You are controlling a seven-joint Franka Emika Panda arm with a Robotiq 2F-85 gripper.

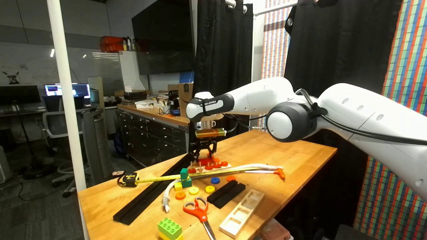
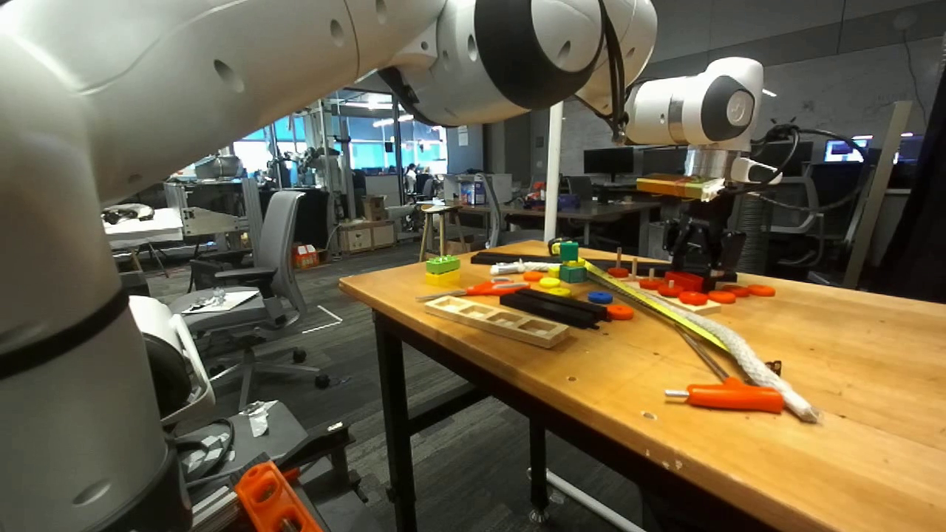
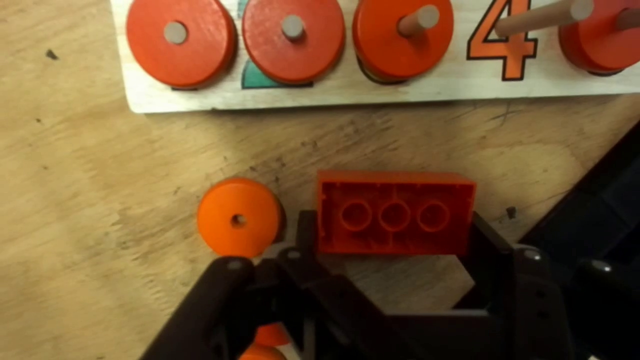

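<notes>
A red toy brick lies on its side or upside down, its hollow underside with three round tubes facing the wrist camera. My gripper is shut on it lengthwise, with one dark fingertip against its left end and the other at its right end. In exterior view 1 the gripper points down, low over the far part of the table. From exterior view 2, the brick shows red below the dark fingers. Whether it still touches the tabletop is hard to tell.
Close by stands a wooden peg board with red discs on its pegs. An orange disc lies left of the brick, and a black rail lies right. Scissors, a tape measure and a wooden tray occupy the nearer table.
</notes>
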